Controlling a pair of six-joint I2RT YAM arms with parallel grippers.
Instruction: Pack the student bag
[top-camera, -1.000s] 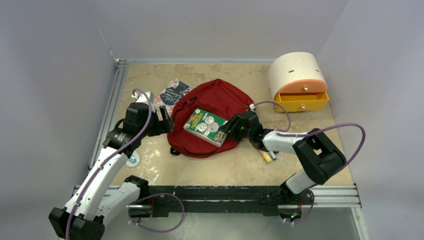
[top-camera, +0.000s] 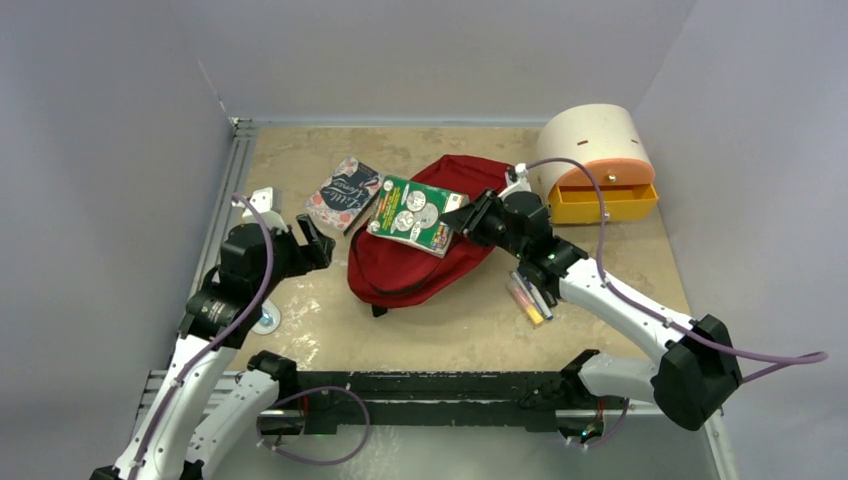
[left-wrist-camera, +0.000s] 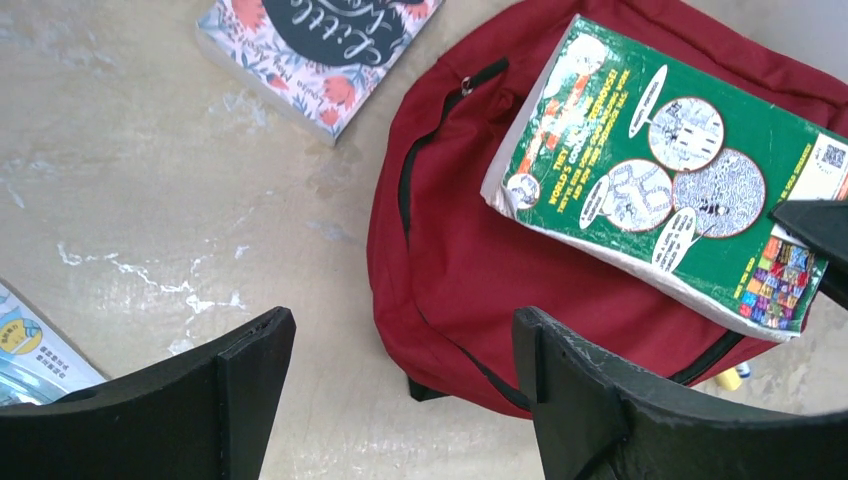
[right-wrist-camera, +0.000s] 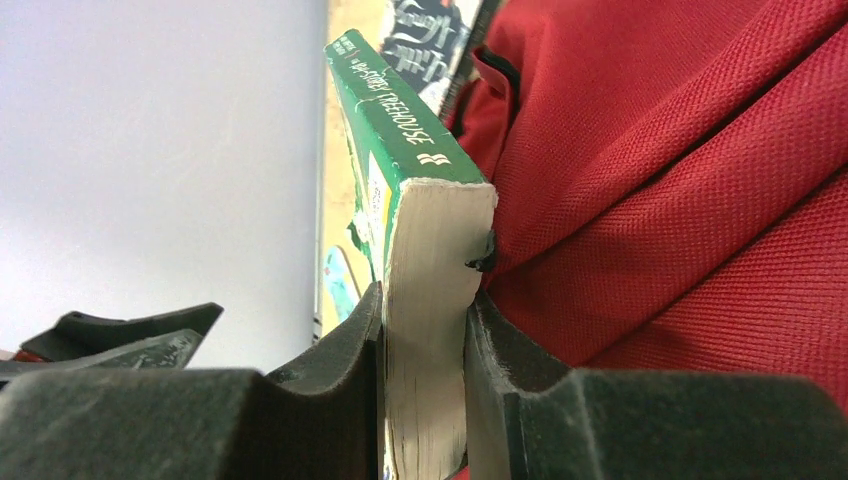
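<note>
A dark red bag (top-camera: 420, 270) lies in the middle of the table, its strap along the near side. Over it is a thick green book (left-wrist-camera: 690, 170), tilted, with my right gripper shut on its right end; one finger presses each side of the page block. Whether any bag cloth is pinched there too, I cannot tell. My left gripper stands open and empty to the left of the bag. Beyond it a floral book (top-camera: 343, 195) lies flat at the bag's back left.
Several slim pens or markers (top-camera: 531, 297) lie right of the bag. A white rounded cabinet (top-camera: 590, 140) with its yellow drawer (top-camera: 603, 205) pulled out stands at the back right. A light blue item (left-wrist-camera: 35, 350) is at the left. The front table strip is clear.
The green book has risen and tilted in my right gripper, and the bag has shifted and bunched toward the right. My left arm has drawn back slightly to the left.
</note>
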